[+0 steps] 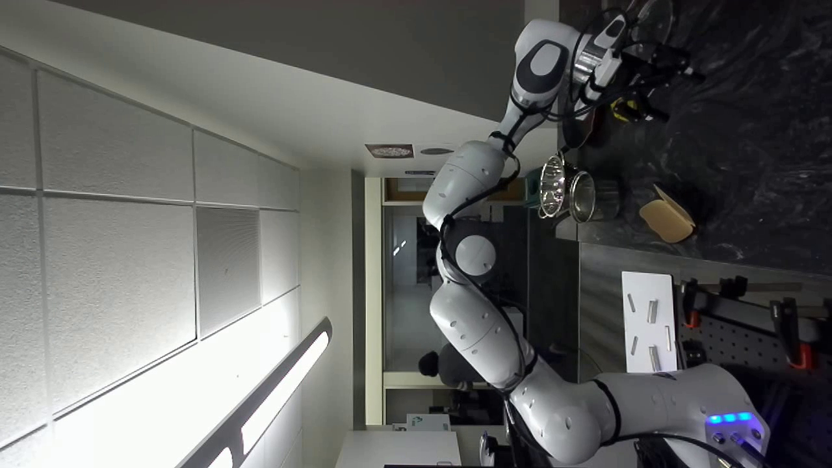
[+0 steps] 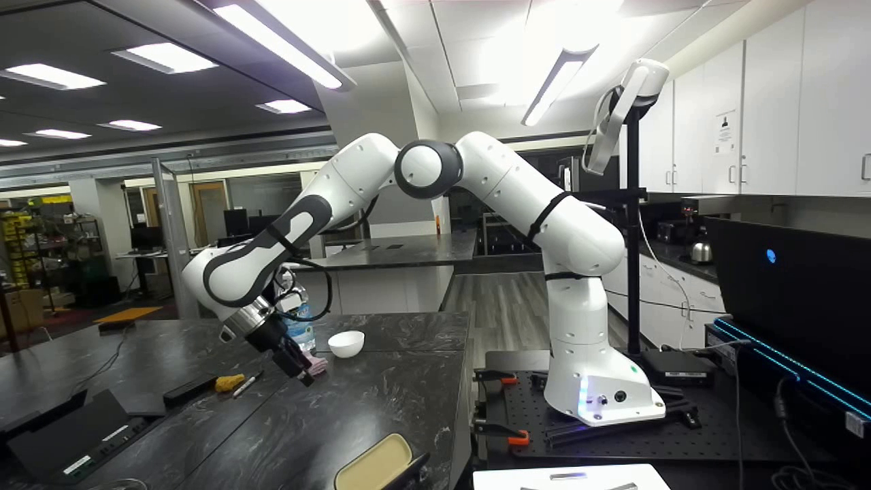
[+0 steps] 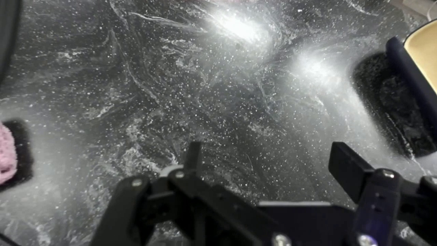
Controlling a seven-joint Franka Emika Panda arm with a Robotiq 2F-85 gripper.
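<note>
My gripper stands open, with bare dark tabletop between its two fingers in the wrist view. In exterior view 2 the gripper hangs tilted above the table, beside a pink cloth-like item. That pink item shows at the wrist view's left edge, apart from the fingers. An open case with a tan lining lies nearer the front edge; part of the case enters the wrist view at upper right. Exterior view 1 shows the case well clear of the gripper.
A white bowl and a clear bottle stand behind the gripper. To its left lie a yellow item and a marker. Metal pots stand along the table edge in exterior view 1. Much of the tabletop is bare.
</note>
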